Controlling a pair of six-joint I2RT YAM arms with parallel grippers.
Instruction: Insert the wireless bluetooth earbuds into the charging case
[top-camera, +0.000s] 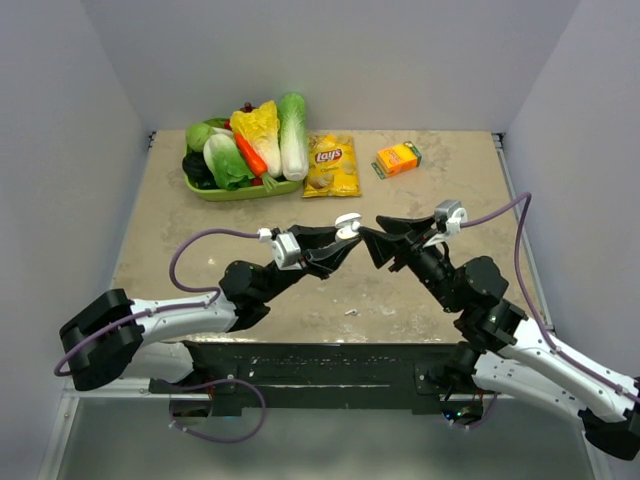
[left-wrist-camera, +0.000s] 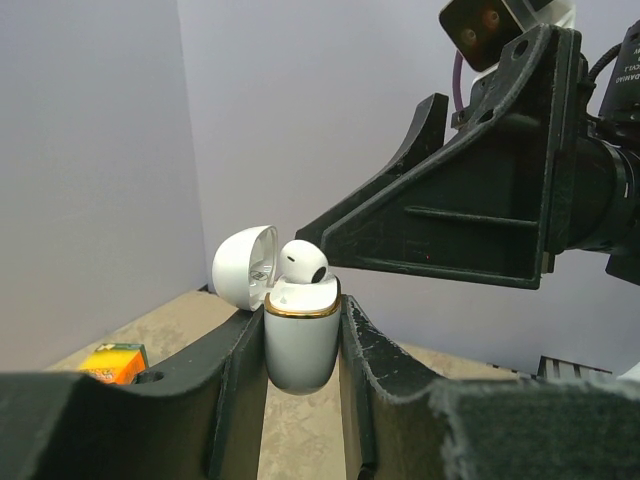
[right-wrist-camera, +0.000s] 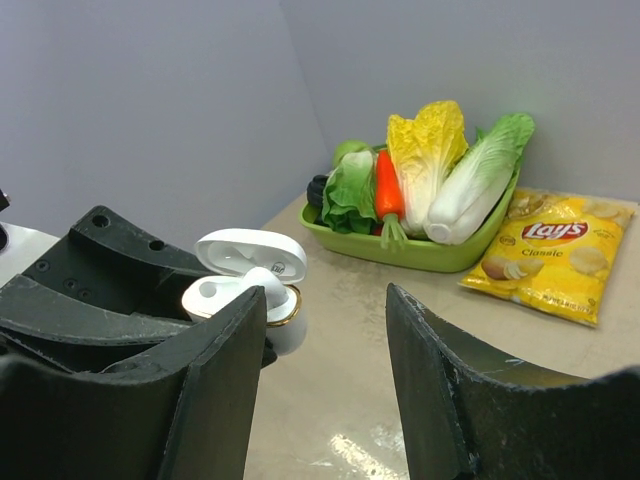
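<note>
The white charging case (top-camera: 347, 232) (left-wrist-camera: 300, 350) (right-wrist-camera: 215, 298) is held upright in my left gripper (top-camera: 338, 245), shut on it, with its lid (left-wrist-camera: 240, 268) (right-wrist-camera: 252, 245) raised. A white earbud (left-wrist-camera: 303, 262) shows at the case's top, partly out; how it is seated is unclear. My right gripper (top-camera: 373, 233) stands open just right of the case, one finger close beside or against the earbud, nothing seen between its fingers. A small white object (top-camera: 351, 312) lies on the table below, too small to identify.
A green basket (top-camera: 230, 195) of vegetables stands at the back left, with a yellow Lays bag (top-camera: 331, 166) beside it and an orange-yellow box (top-camera: 397, 159) at the back right. The table's front middle (top-camera: 370, 320) is largely clear.
</note>
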